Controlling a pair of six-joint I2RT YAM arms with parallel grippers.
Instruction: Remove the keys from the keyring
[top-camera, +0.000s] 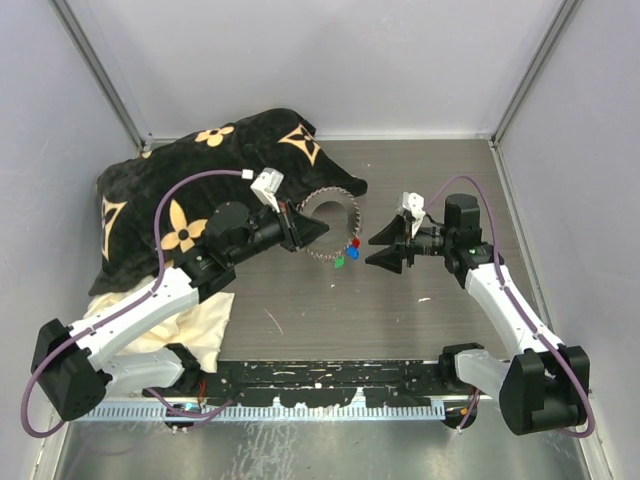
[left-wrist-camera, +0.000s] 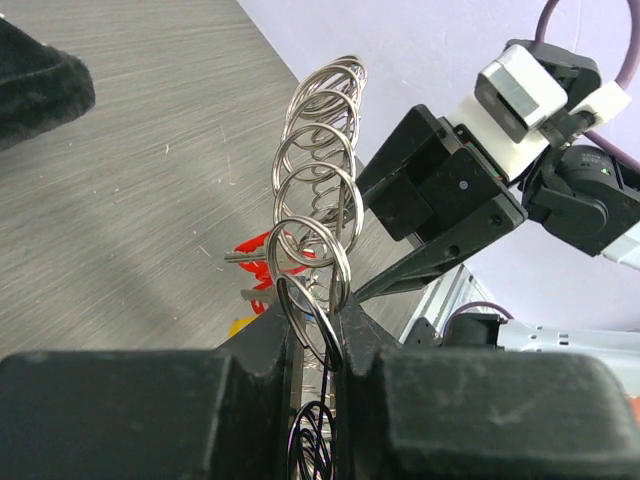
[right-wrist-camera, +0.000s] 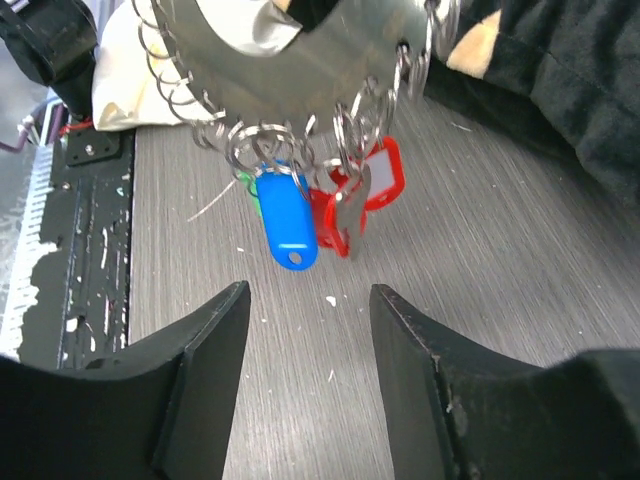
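My left gripper (top-camera: 300, 230) is shut on a coiled steel keyring (left-wrist-camera: 310, 260), which hangs as a loop in the top view. At its lower right hang keys with red (top-camera: 356, 243), blue and green (top-camera: 339, 261) heads; the left wrist view also shows a bit of yellow behind the coil. My right gripper (top-camera: 386, 247) stands just right of the keys, part open, with nothing between its fingers; in the right wrist view the blue and red keys sit just beyond its fingertips.
A black patterned cushion (top-camera: 165, 180) fills the back left, with a cream cloth (top-camera: 200, 325) in front of it. The grey table (top-camera: 420, 165) is bare around the keys and to the back right. A dark rail lies along the front edge.
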